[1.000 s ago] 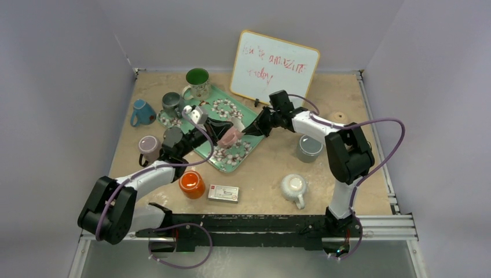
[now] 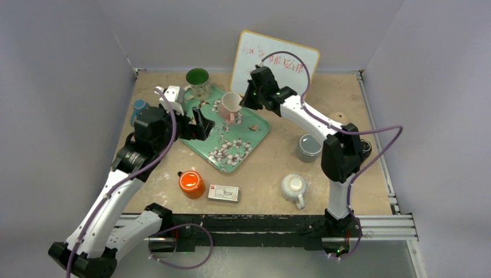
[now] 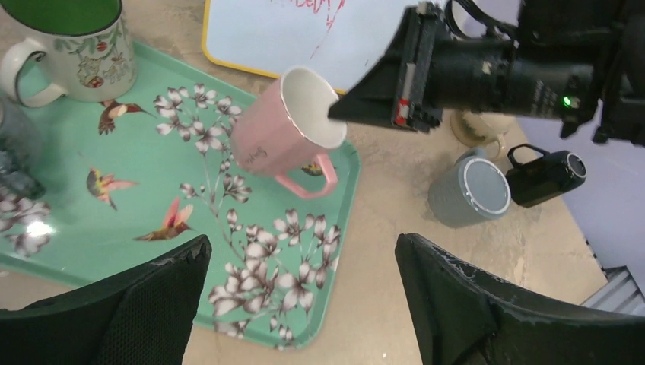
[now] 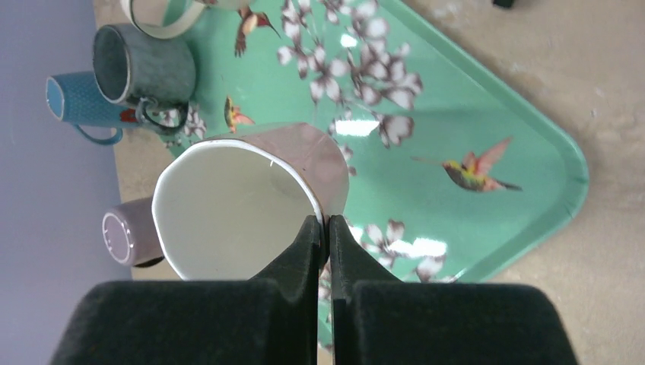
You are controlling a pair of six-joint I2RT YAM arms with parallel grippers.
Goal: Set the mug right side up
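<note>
A pink mug (image 2: 230,103) (image 3: 262,137) (image 4: 251,205) is tilted over the green tray (image 2: 243,145), its handle toward the front. My right gripper (image 2: 243,104) is shut at the mug's rim, which appears pinched at its fingertips. My left gripper (image 2: 202,127) stands open to the left of and in front of the pink mug, with nothing between its fingers; in the left wrist view the mug lies beyond the fingers.
A green-lined mug (image 2: 198,87) stands at the tray's back left, a whiteboard (image 2: 272,58) behind. An orange mug (image 2: 191,183), box (image 2: 223,193) and upturned white mug (image 2: 294,186) are in front, a grey mug (image 2: 309,147) at right.
The pink mug and my right gripper have moved back and up. My left gripper has drawn away from the mug toward the left.
</note>
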